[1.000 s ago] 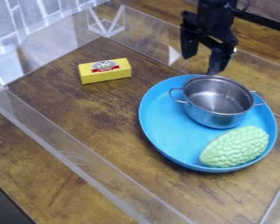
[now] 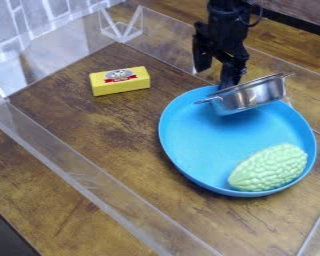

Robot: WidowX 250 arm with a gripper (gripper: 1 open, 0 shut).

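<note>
My black gripper [image 2: 219,52] reaches down from the top centre, behind a steel pot [image 2: 248,98], at its rim; its fingers are partly hidden by the pot, and it stands open. The pot is tilted over the back part of a blue plate [image 2: 203,145]. A pale green bitter melon [image 2: 267,168] lies at the plate's front right.
A yellow box [image 2: 119,80] lies at the left on the wooden table [image 2: 83,150]. Clear plastic edges run around the workspace, and a tiled wall stands at the back left. The table's left middle is clear.
The pot has tilted and shifted back, away from the middle of the plate. My gripper has moved slightly left and down toward it.
</note>
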